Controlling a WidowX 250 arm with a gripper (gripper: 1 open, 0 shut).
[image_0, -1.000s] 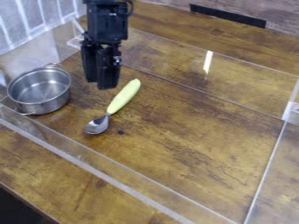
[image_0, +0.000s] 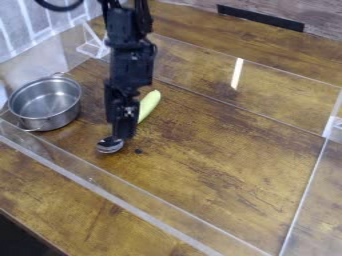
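My black gripper (image_0: 120, 130) is low over the table, open, its fingers at the handle of a spoon whose metal head (image_0: 110, 146) lies on the wood just below them. A pale yellow-green oblong (image_0: 150, 103) lies to the right of the gripper, partly behind it; whether it is the spoon's handle or a separate thing is hard to tell.
A steel pot (image_0: 44, 104) stands at the left. The wooden table (image_0: 241, 170) is clear to the right and in front. Clear panels line the left and right sides.
The gripper has come down and toward the front from above, and now covers much of the spoon and part of the yellow-green piece. The pot has not moved.
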